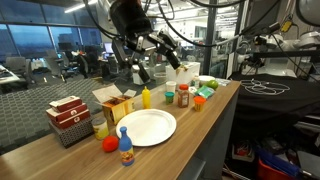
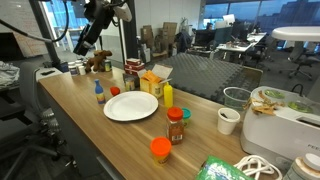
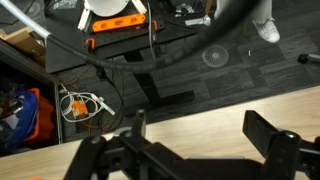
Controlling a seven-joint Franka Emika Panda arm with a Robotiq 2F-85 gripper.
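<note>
My gripper is open, with bare table edge and floor showing between its fingers in the wrist view. In exterior view 1 the gripper hangs in the air above the table, apart from everything on it. A white round plate lies empty on the wooden table. Beside it stand a small blue bottle and a red tomato-like item. A yellow bottle, a red-brown jar and an orange cup stand along the table.
An open cardboard box, a dark basket with red-and-white boxes and a can crowd the back. A white cup and green packet are farther along. The front strip is mostly clear.
</note>
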